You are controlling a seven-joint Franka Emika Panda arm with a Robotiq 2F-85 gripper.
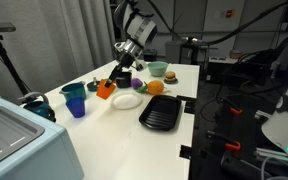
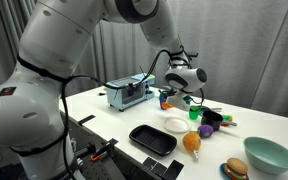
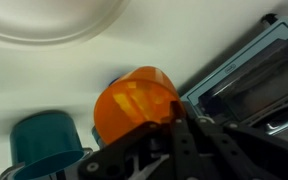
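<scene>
An orange cup [image 1: 106, 89] is held above the table, tilted, with my gripper [image 1: 113, 80] shut on it. Seen from the wrist, the cup [image 3: 134, 105] shows its open mouth, and the dark fingers reach its edge from the lower right. Exterior view 2 shows the same cup [image 2: 168, 106] small and partly covered. A blue cup [image 1: 76, 105] stands on the table to the left of the orange one in exterior view 1. The orange cup hides most of what lies under it in the wrist view.
A white plate [image 1: 126, 102] and a black tray [image 1: 162, 114] lie nearby. A teal mug [image 1: 70, 91] is behind the blue cup, and a toaster oven [image 1: 19, 145] fills the near left. Bare white table [image 1: 114, 145] stretches in front.
</scene>
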